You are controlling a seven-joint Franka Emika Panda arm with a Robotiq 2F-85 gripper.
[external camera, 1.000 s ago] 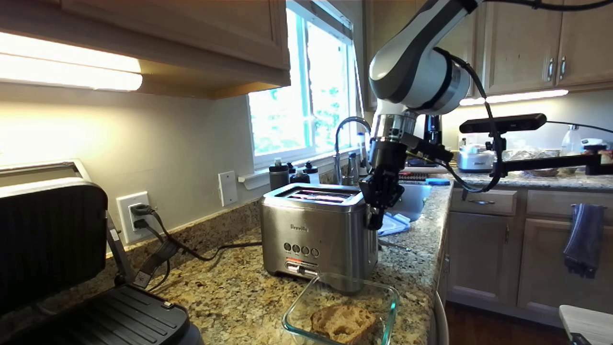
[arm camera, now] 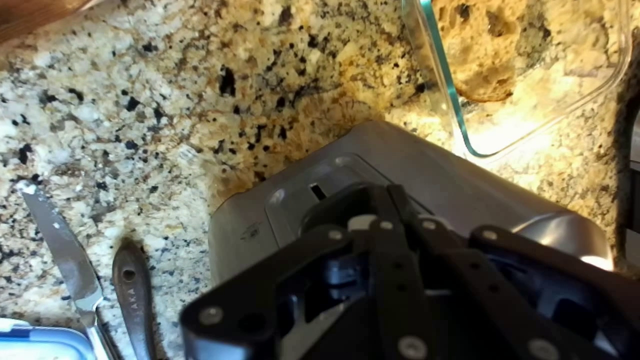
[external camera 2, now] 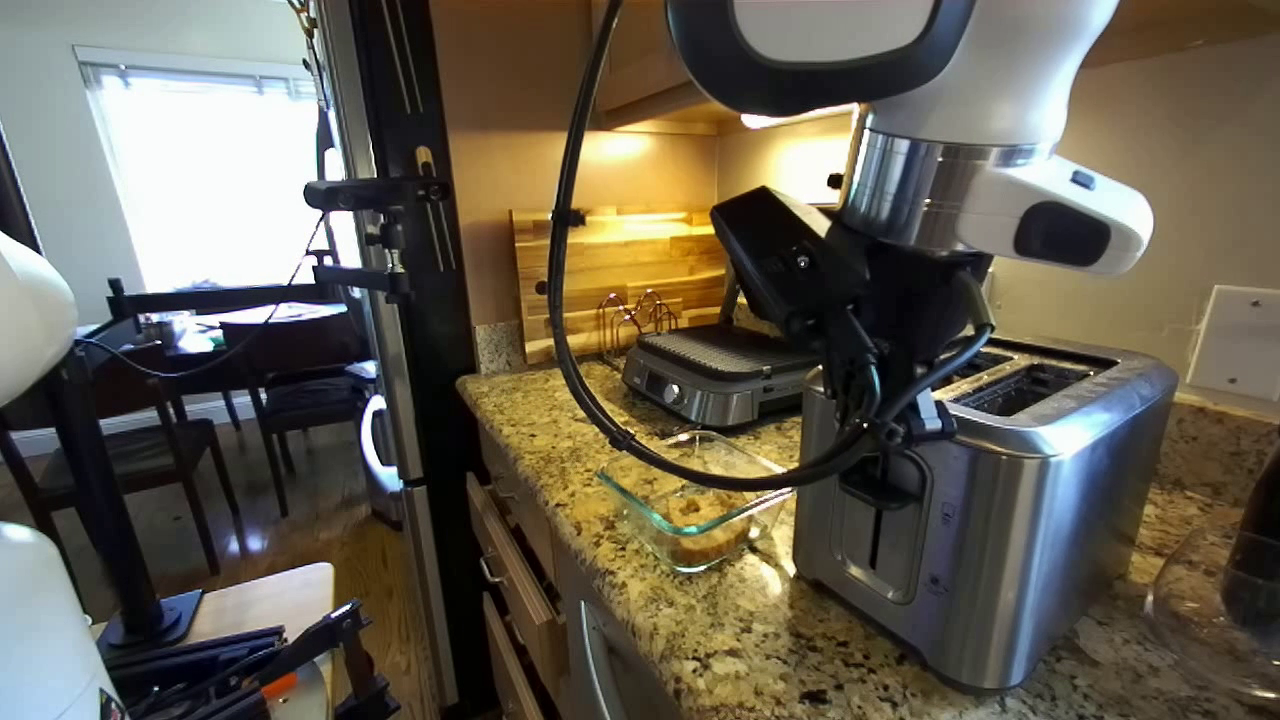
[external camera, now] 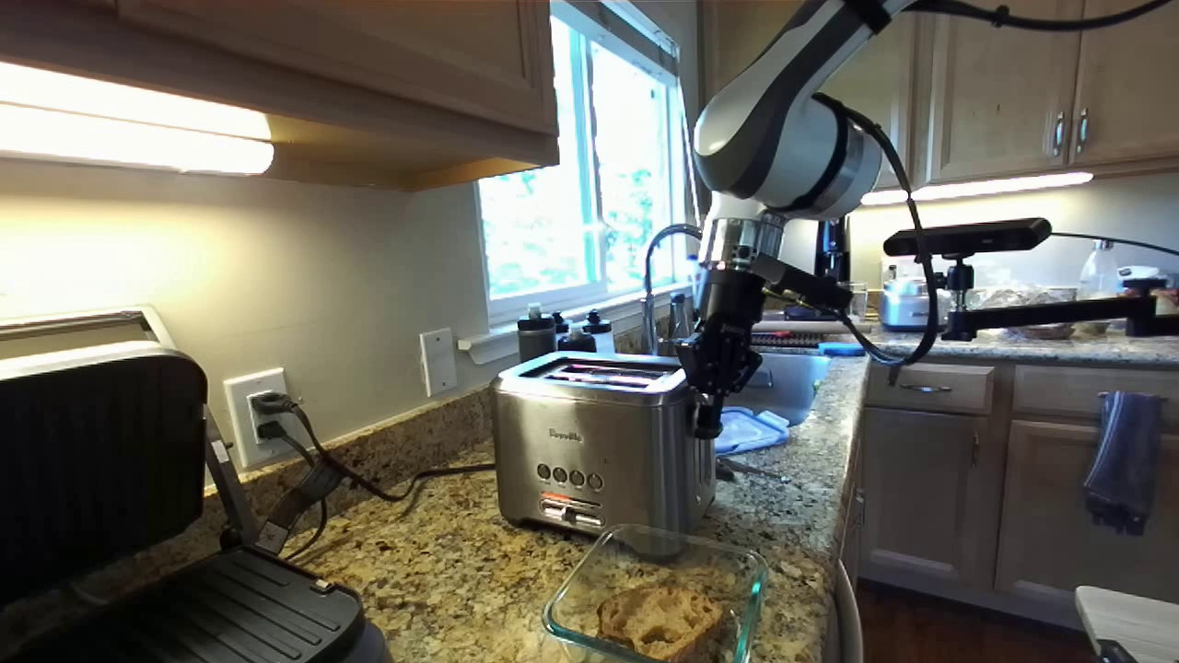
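A silver toaster [external camera: 602, 442] stands on the granite counter, its end panel with the vertical lever slot [external camera 2: 879, 536] turned towards the counter's open side. At that panel my gripper [external camera: 708, 420] points down, its fingers together and nothing visible between them. The dark lever [external camera 2: 885, 486] sits high on its slot, right by the fingertips; whether they touch it cannot be made out. In the wrist view the gripper covers much of the toaster [arm camera: 474, 180]. A slice of bread [external camera: 659, 619] lies in a glass container [external camera: 763, 586] beside the toaster.
An open grill press [external camera: 210, 608] stands at the near left, by the wall outlet [external camera: 261, 414]. Behind the toaster lie a knife [arm camera: 63, 246], a dark handle [arm camera: 133, 288] and a blue-edged lid [external camera: 753, 431]. Bare counter shows along the open edge.
The arm and gripper have moved left in exterior view 1, and the toaster has shifted slightly left with them. The glass container and bread have stayed put.
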